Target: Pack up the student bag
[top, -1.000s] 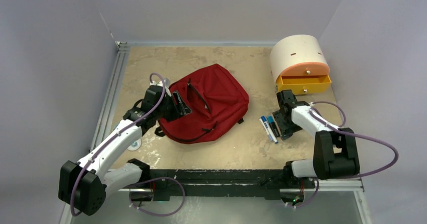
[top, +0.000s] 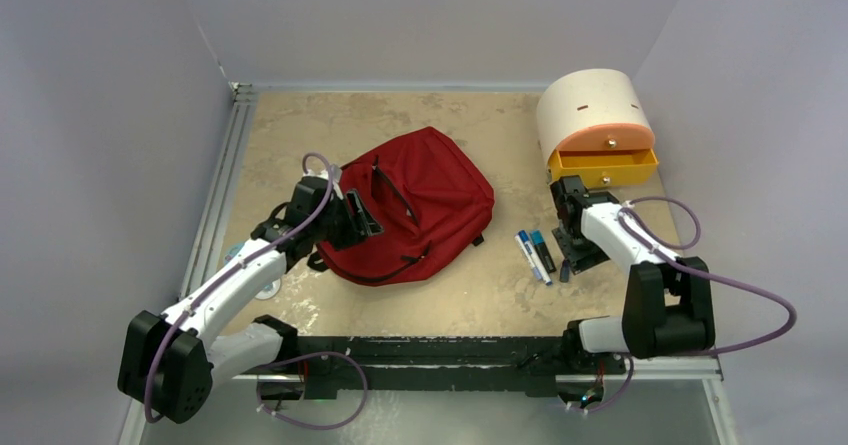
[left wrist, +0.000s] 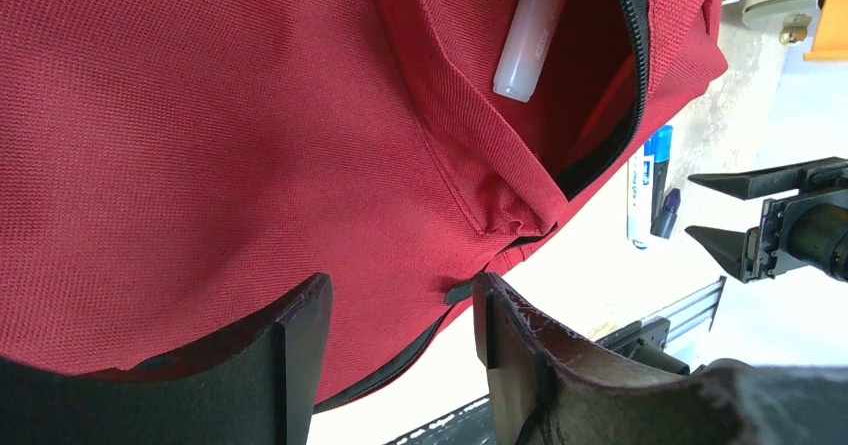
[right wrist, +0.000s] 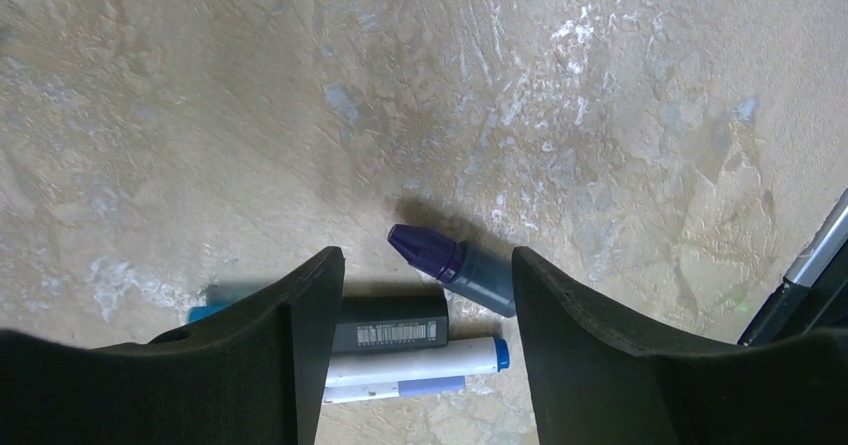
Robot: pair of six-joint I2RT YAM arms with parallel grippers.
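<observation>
The red bag (top: 440, 190) lies flat on the table's middle, its pocket gaping in the left wrist view, where a translucent whitish tube (left wrist: 522, 50) sits inside. Over the bag's left part hangs my left gripper (top: 372, 215), fingers apart and empty. My right gripper is open above the table at the right. Below it, with its blunt end close to one finger, lies a dark marker with a purple tip (right wrist: 465, 267). Beside that are a dark, barcoded marker (right wrist: 400, 325) and a white marker with a blue end (right wrist: 440, 361). A second whitish pen (right wrist: 395, 390) lies alongside.
A white rounded cabinet (top: 590, 105) stands at the back right, its yellow drawer (top: 603, 176) pulled out close to the right arm. Bare tabletop (top: 450, 300) extends between the bag and the markers.
The right gripper has swung slightly away from the markers, uncovering the small dark marker on the table. The left arm shifted only slightly to the right; the bag stays put.
</observation>
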